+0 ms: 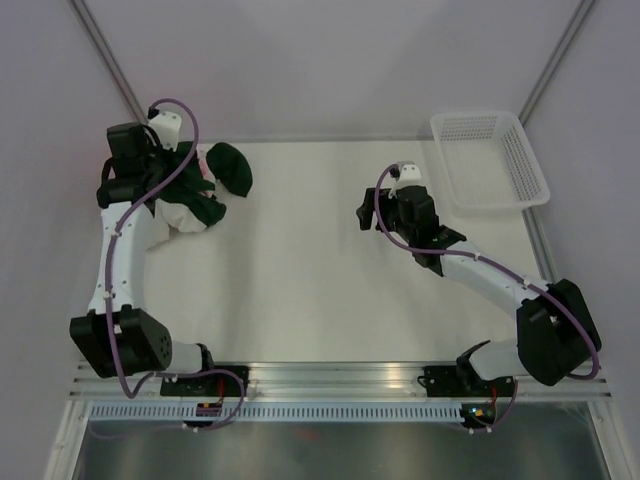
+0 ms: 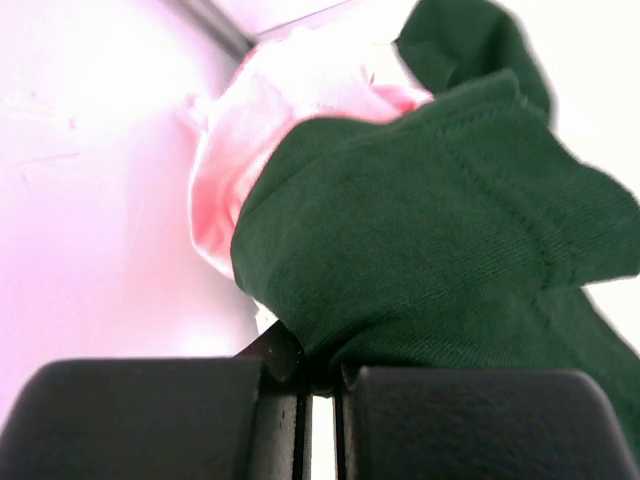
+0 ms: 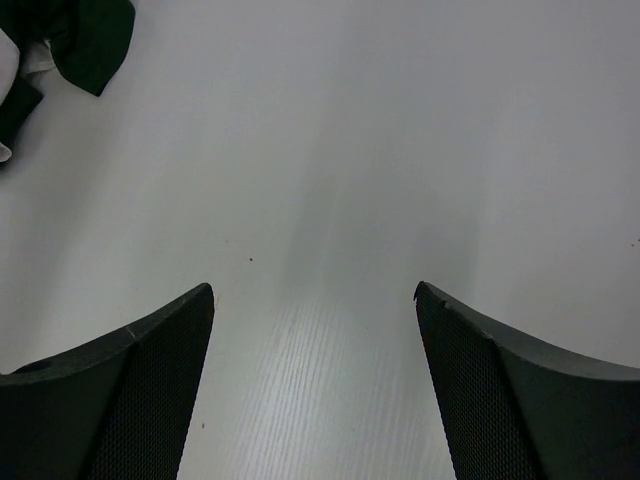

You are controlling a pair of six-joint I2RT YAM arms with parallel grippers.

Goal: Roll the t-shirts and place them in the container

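In the back left corner is a heap of shirts: dark green cloth (image 1: 229, 168), with white and pink beneath. My left gripper (image 1: 150, 155) is over the heap; in the left wrist view it (image 2: 322, 385) is shut on a dark green shirt (image 2: 420, 220), which hangs up in folds before a pink shirt (image 2: 255, 120). My right gripper (image 1: 375, 208) stands open over the middle right of the table; in the right wrist view it (image 3: 313, 330) has nothing between its fingers.
A white perforated basket (image 1: 490, 160) sits at the back right. The table surface (image 1: 300, 260) is clear through the middle. Walls border both sides.
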